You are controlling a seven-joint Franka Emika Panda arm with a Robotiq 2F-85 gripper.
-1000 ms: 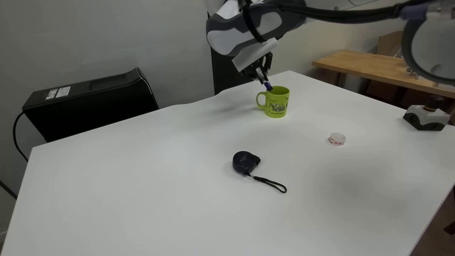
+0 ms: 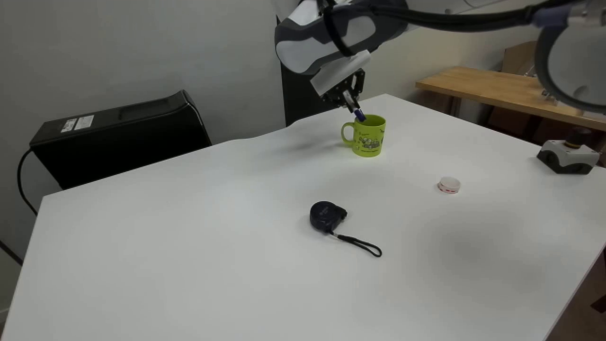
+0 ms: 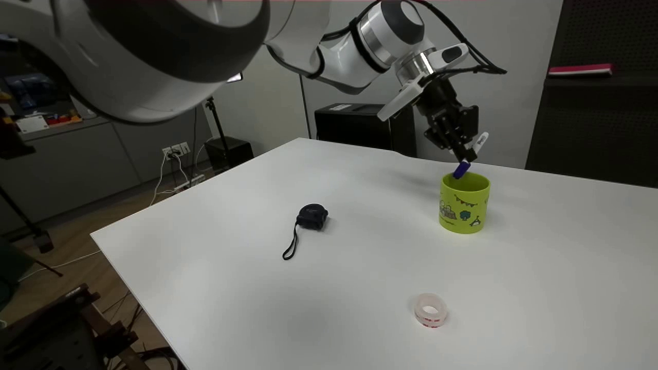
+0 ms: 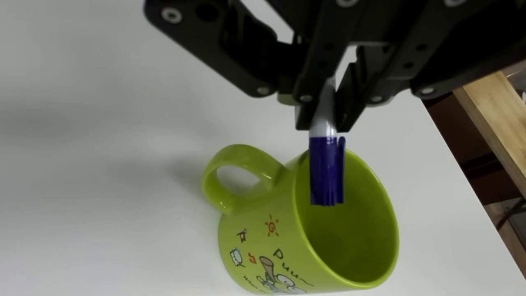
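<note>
My gripper is shut on a white marker with a blue cap, its capped end pointing down. Below it the green mug stands upright on the white table, handle toward the left in the wrist view. From that camera the cap overlaps the mug's opening near the handle side. In exterior view 2 the marker's cap is at the level of the rim of the mug, at its left rear side. Whether the tip is inside the rim or just above it, I cannot tell.
A black tape measure with a wrist strap and a clear tape roll lie on the table, apart from the mug. An emergency-stop box sits at the right edge. The table's left side is bare.
The gripper and marker have shifted slightly to the right, toward the mug's opening. The mug, tape measure and tape roll have stayed put.
</note>
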